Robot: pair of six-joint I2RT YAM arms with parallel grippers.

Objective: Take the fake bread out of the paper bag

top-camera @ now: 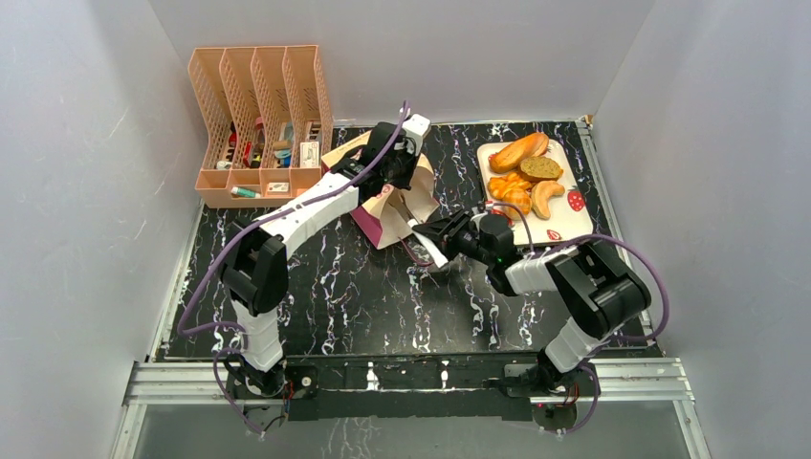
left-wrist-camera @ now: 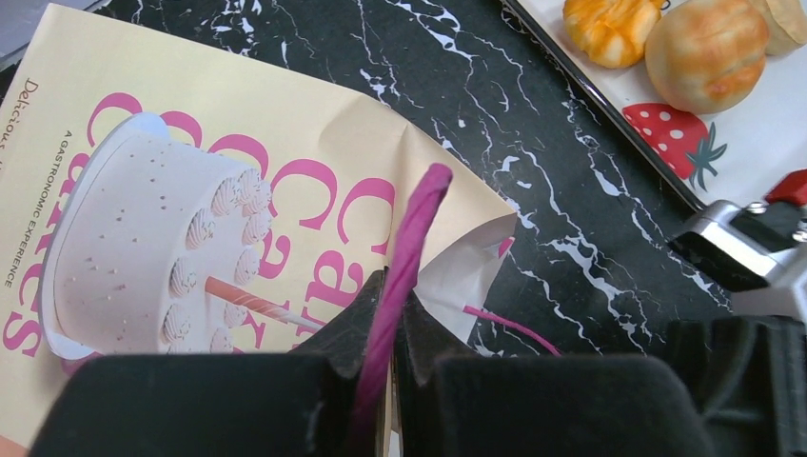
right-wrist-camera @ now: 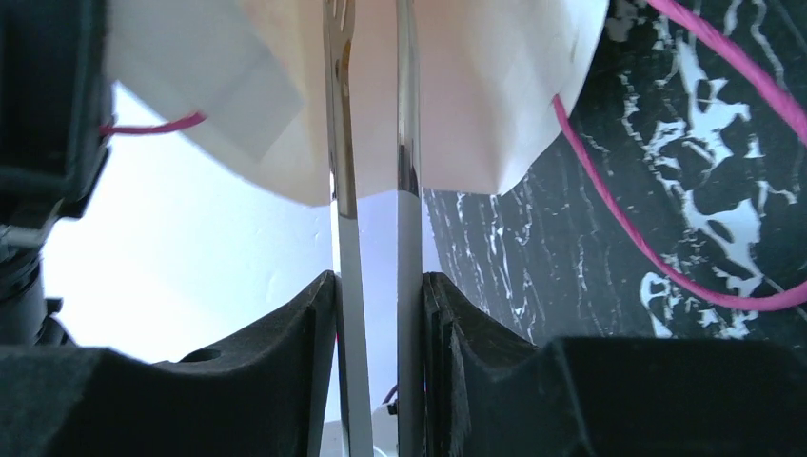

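The paper bag (top-camera: 368, 220) lies tilted in the middle back; its printed side (left-wrist-camera: 133, 238) fills much of the left wrist view, with pink rope handles. My left gripper (top-camera: 402, 177) is over the bag, shut at its upper edge beside a pink handle; what is between its fingers is hidden. My right gripper (top-camera: 421, 229) is at the bag's mouth, holding metal tongs whose long arms reach among the cream paper in the right wrist view, the fingers close together. I cannot tell whether anything is between the tips. No bread shows inside the bag.
A white tray (top-camera: 564, 222) with several fake breads stands at the right. A peach divided organizer (top-camera: 220, 182) with small items stands at the back left. The marble table front is clear between the arms.
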